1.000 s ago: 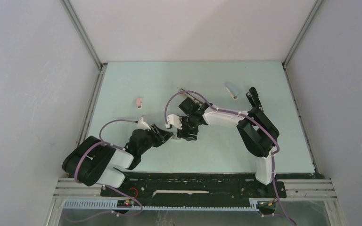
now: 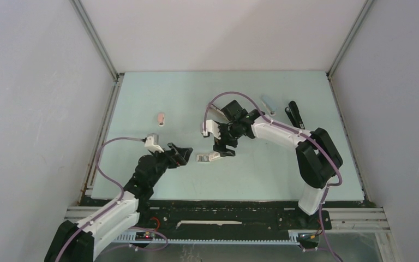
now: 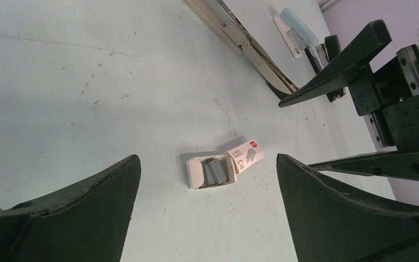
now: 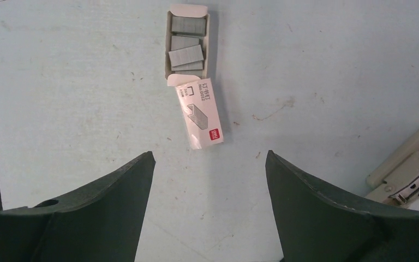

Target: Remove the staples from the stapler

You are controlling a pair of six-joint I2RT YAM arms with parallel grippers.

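Note:
A small pink-and-white staple box [image 3: 196,174] [image 4: 174,46] lies open on the table, grey staple strips inside, its printed lid [image 3: 244,155] [image 4: 199,114] beside it. A long stapler [image 3: 259,57] [image 4: 414,158] lies behind, partly hidden from above by the right arm. My left gripper [image 2: 180,156] is open, left of the box, with nothing between its fingers. My right gripper [image 2: 225,146] is open and empty above and right of the box.
A pink item [image 2: 161,119] lies at left back. A light blue stapler [image 2: 268,105] and a black one [image 2: 294,113] lie at back right. The table [image 2: 223,183] is clear in front.
Both arms have moved apart from over the box: the left toward the lower left, the right up and rightward, uncovering the box in the top view.

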